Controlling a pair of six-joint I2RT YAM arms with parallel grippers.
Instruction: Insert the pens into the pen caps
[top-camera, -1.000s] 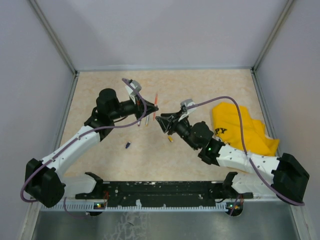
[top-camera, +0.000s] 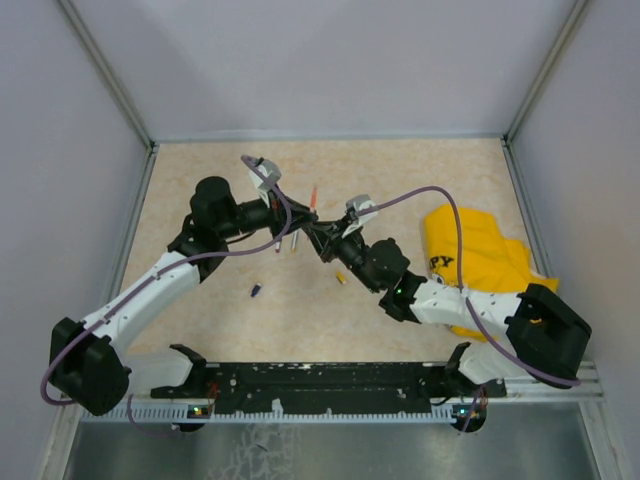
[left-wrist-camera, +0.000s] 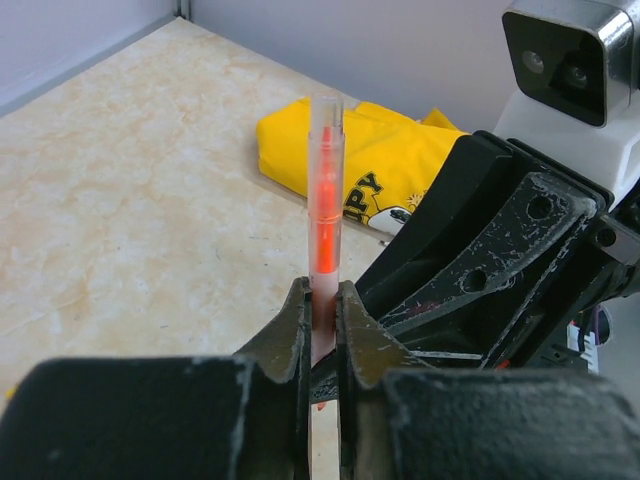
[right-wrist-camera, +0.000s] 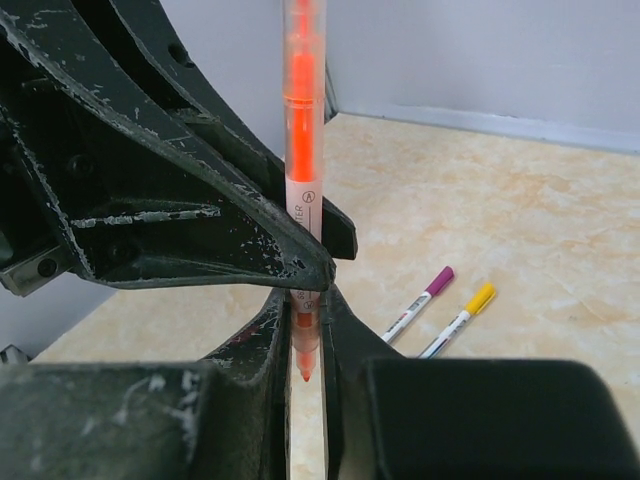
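An orange pen with a clear barrel (left-wrist-camera: 325, 190) stands upright, its middle pinched by my left gripper, which is shut on it. Lower down, my right gripper is shut around the same pen, just below the left fingers. In the right wrist view the orange pointed tip (right-wrist-camera: 305, 372) shows at the pen's low end, between the right fingers. No cap can be made out on it there. From above, both grippers meet at the pen (top-camera: 313, 196) over the mat. A dark blue cap (top-camera: 256, 290) and a small yellow-orange cap (top-camera: 341, 278) lie on the mat.
A purple-ended pen (right-wrist-camera: 420, 303) and a yellow-ended pen (right-wrist-camera: 460, 320) lie side by side on the mat just in front of my left gripper. A yellow cloth bag (top-camera: 470, 250) rests at the right. The far part of the mat is clear.
My right gripper has moved left, from a gap beside the pen to close against its lower part. The left arm and the pen have hardly moved.
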